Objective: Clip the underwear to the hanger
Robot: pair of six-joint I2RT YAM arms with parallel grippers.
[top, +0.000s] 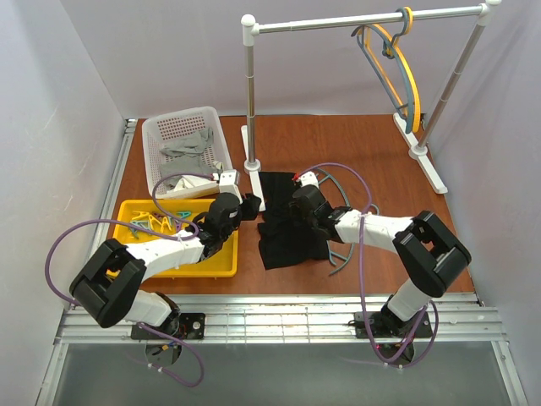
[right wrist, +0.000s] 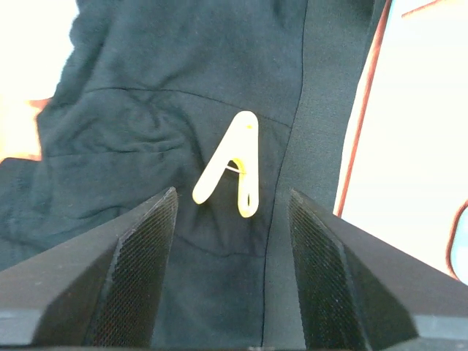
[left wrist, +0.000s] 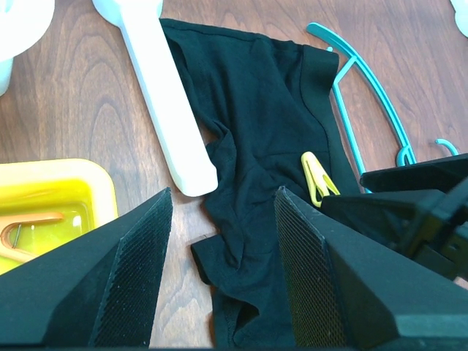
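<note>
Black underwear [top: 279,248] lies spread in the middle of the table, beside a teal hanger [left wrist: 376,95] that is partly under my right arm. A yellow clothespin [left wrist: 316,175] rests on the fabric. My left gripper is open and empty, above the underwear near the yellow bin's edge [left wrist: 99,183]. My right gripper hangs over the clothespin [right wrist: 248,175], its fingers apart on either side of it, with nothing gripped.
A white basket [top: 152,139] with grey cloth stands at back left. The white rack's foot [left wrist: 172,124] borders the underwear. Hangers [top: 406,76] hang on the rack at right. The back-right table is fairly clear.
</note>
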